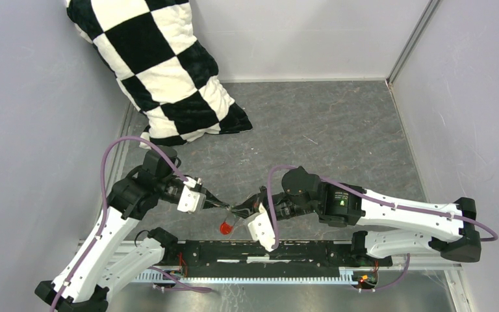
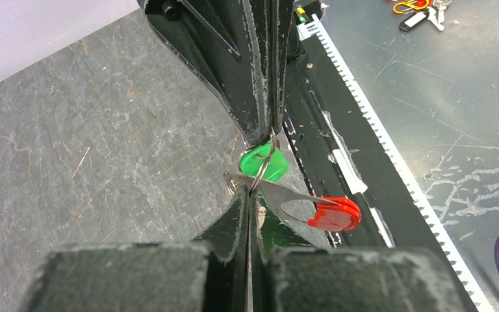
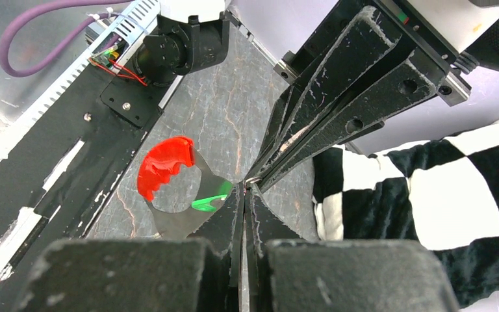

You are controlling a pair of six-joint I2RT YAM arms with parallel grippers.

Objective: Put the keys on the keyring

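My two grippers meet tip to tip above the floor, the left gripper from the left and the right gripper from the right. Both are shut. A thin metal keyring spans the small gap, its wire running into both sets of fingertips. By the ring hang a green-capped piece and a flat metal piece with a red handle. From the right wrist, the red handle and green cap show left of the tips. Whether each piece is threaded on the ring is hard to tell.
On the metal surface in front lie other keys with a yellow clip and a black tag. A checkered pillow leans at the back left. Grey floor behind the arms is clear.
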